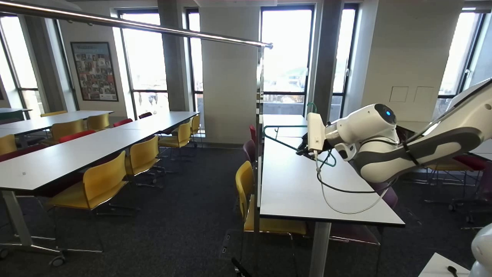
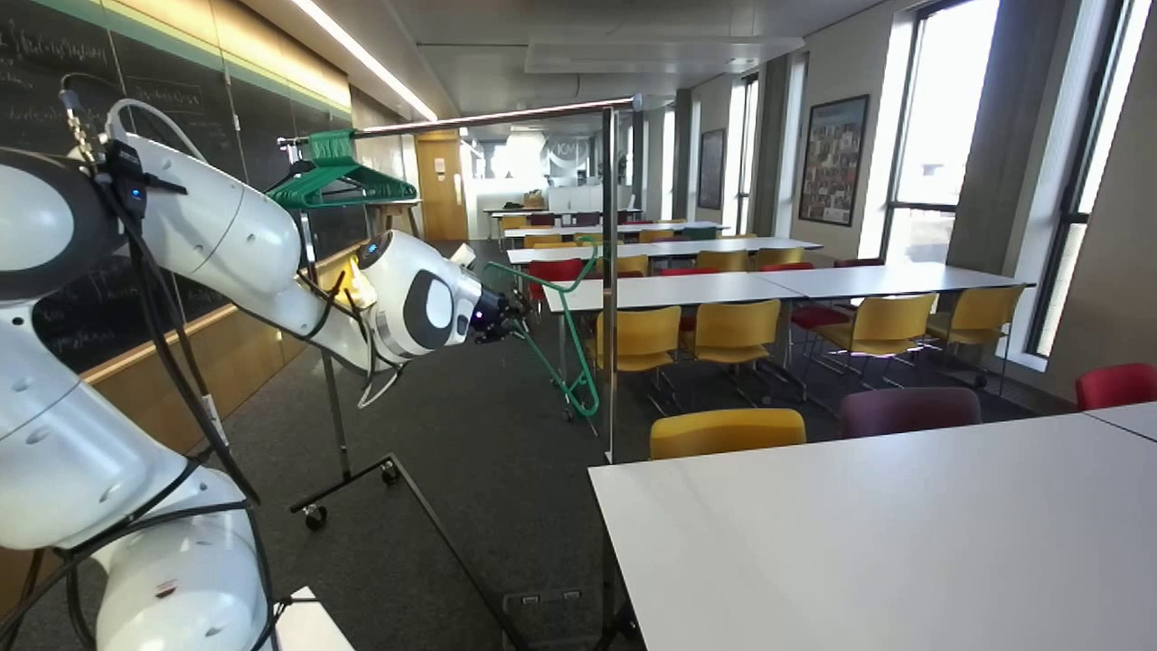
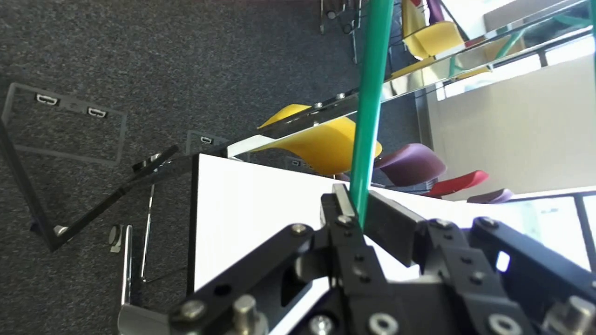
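Note:
A green plastic hanger (image 2: 587, 392) is held out in front of the arm, its hook upward in both exterior views. Its bar (image 3: 367, 106) runs between the black fingers in the wrist view, and my gripper is shut on it. Seen from exterior view 1, the gripper (image 1: 302, 147) is in front of the white table's area, with the hanger's left corner (image 1: 266, 134) reaching the line of the rack's upright post. In exterior view 2 the gripper (image 2: 522, 315) is left of that post.
The metal clothes rack has a high rail (image 1: 138, 25) and an upright post (image 2: 609, 271). Several green hangers (image 2: 336, 184) hang at its other end. A white table (image 2: 868, 532) stands beside the post, with a yellow chair (image 1: 246, 189) close by. Dark floor lies open under the rail.

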